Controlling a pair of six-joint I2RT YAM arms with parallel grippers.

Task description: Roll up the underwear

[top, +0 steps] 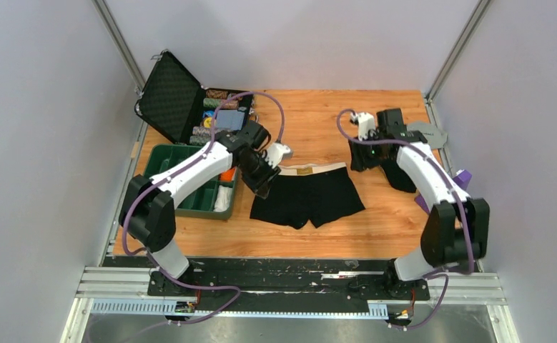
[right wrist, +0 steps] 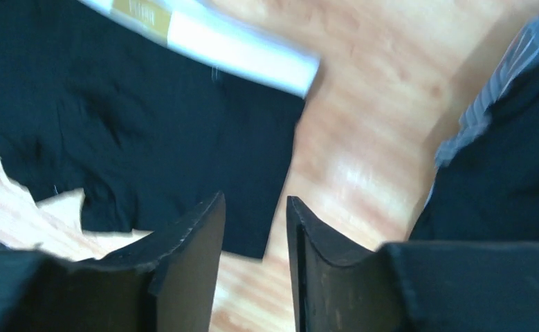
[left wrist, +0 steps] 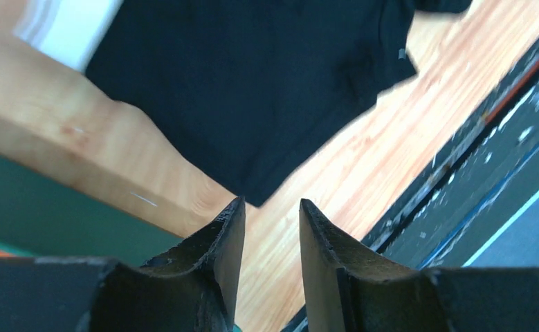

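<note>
Black boxer shorts [top: 307, 196] lie spread flat on the wooden table, their white waistband [top: 318, 167] toward the back. Above their left end is my left gripper [top: 264, 187], open and empty; in the left wrist view the left leg [left wrist: 245, 117] lies beyond its fingertips. My right gripper [top: 361, 161] is raised by the right end of the waistband, its fingers apart with nothing visible between them; the right wrist view shows the shorts [right wrist: 183, 138] beneath it, blurred.
A green divided bin [top: 189, 211] and an open case [top: 168, 93] stand at the left. Another dark garment [right wrist: 495, 180], a grey cloth [top: 429, 132] and a purple object [top: 462, 179] lie at the right. The back middle is clear.
</note>
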